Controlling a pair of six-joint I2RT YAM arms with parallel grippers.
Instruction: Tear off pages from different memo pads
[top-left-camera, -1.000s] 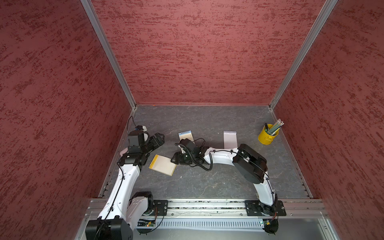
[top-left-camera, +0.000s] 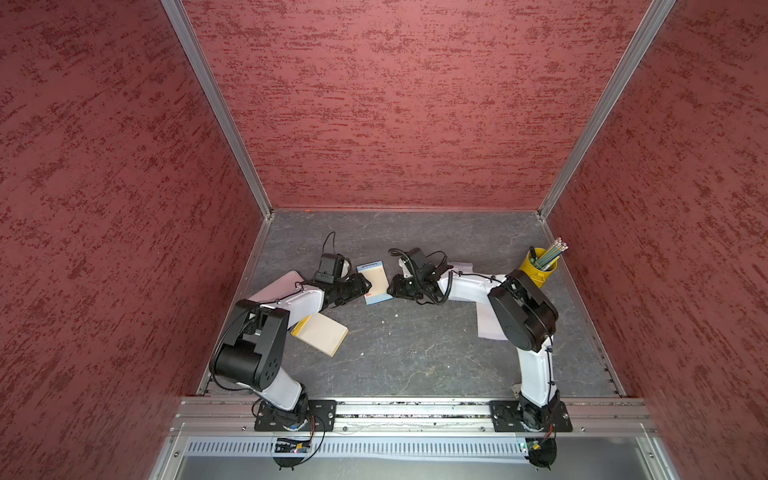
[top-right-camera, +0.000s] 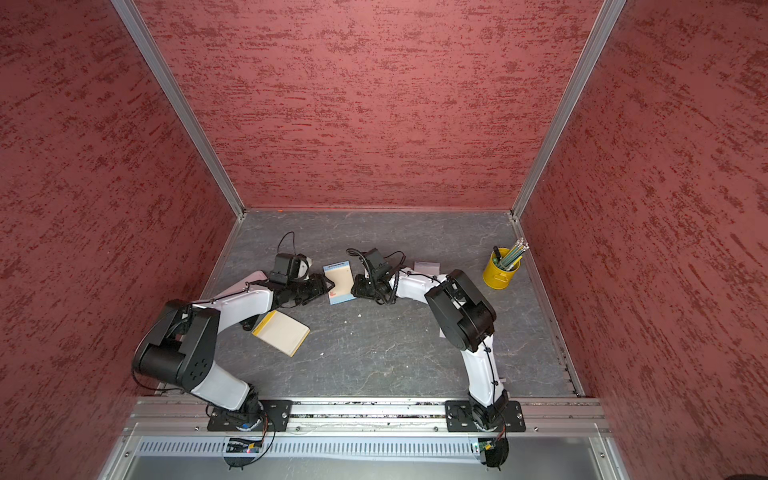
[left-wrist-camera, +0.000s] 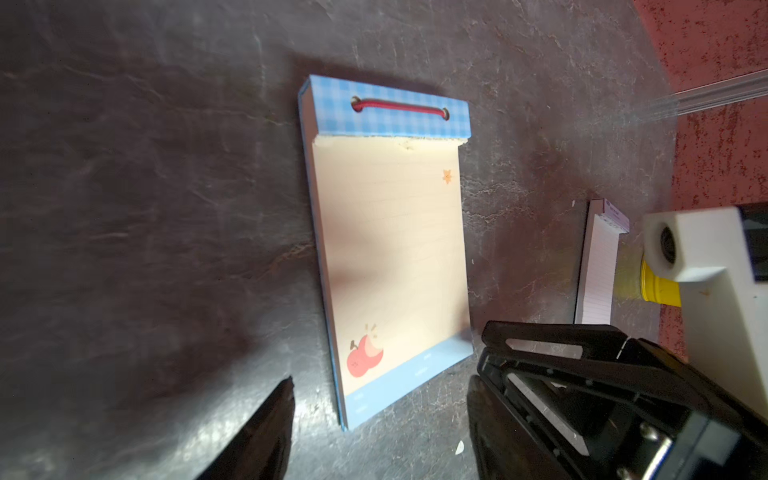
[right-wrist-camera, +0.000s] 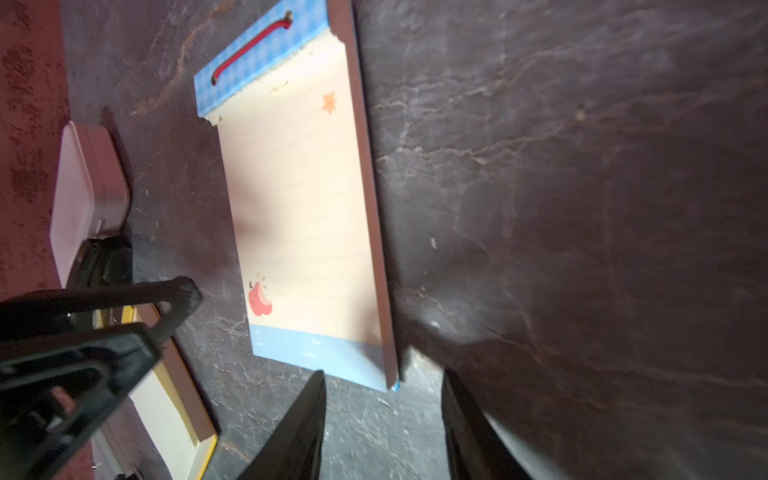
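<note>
A memo pad (left-wrist-camera: 388, 256) with a blue checked header, red cord and apple print lies flat between the grippers in the middle of the table. My left gripper hovers just left of it, fingers parted with nothing between them. My right gripper is low at the pad's lower right corner, fingers apart and empty. A yellow-bound cream pad (top-left-camera: 318, 332) lies front left. Pale lilac pads (top-left-camera: 492, 322) lie on the right, partly hidden by the right arm.
A pink case (right-wrist-camera: 84, 188) sits at the far left. A yellow pen cup (top-right-camera: 497, 274) stands at the right. The back and front middle of the table (top-left-camera: 412, 352) are clear.
My left gripper has moved right toward the blue pad and lower. My right gripper has left the yellow-bound pad, moving back and right to the blue pad's right side.
</note>
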